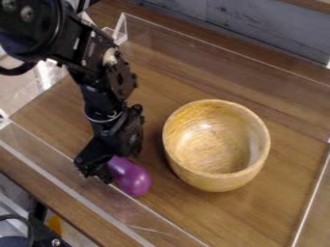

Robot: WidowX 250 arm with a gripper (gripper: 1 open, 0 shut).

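Note:
My black gripper (111,156) is lowered to the wooden tabletop at the left of centre, its fingers around the upper end of a purple eggplant-like object (130,177) near the front left. Whether the fingers press on it cannot be made out, as the dark gripper hides that end. A large wooden bowl (215,144) stands to the right of the gripper and the purple object, apart from them.
A clear raised edge borders the work surface (233,217) along the left and front left. The tabletop is bare behind the bowl and to its right. A grey wooden wall runs along the back.

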